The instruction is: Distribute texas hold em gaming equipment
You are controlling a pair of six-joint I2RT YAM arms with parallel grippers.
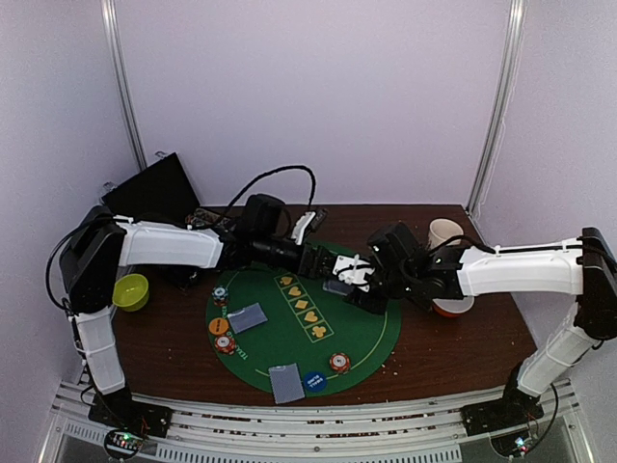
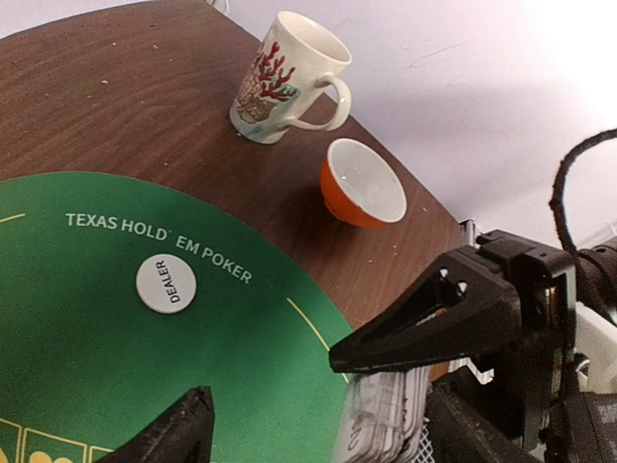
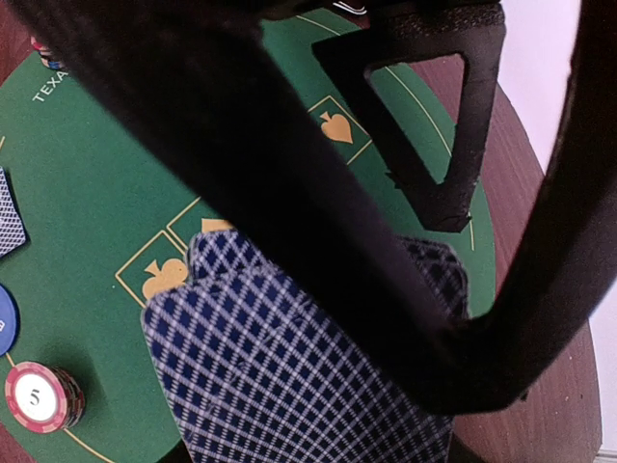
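Note:
My right gripper [image 1: 349, 272] is shut on a deck of cards [image 3: 280, 357] with blue checkered backs, held above the right middle of the green poker mat [image 1: 362, 333]. Facing it from the left, my left gripper [image 1: 322, 260] stands open, its tips close to the deck. In the left wrist view the deck's pale side [image 2: 378, 415] shows near the right-hand finger; whether they touch cannot be told. Pairs of cards lie on the mat at left [image 1: 248, 317] and at the front [image 1: 286, 383]. Chip stacks stand at front right [image 1: 339, 363] and left [image 1: 225, 343].
A white dealer button [image 2: 166, 284] lies on the mat. Off its right edge are a mug [image 1: 444, 231] and an orange bowl [image 2: 363, 183]. At left are a green bowl [image 1: 131, 292] and an open black case [image 1: 154, 193]. The mat's front middle has cards and a blue button on it.

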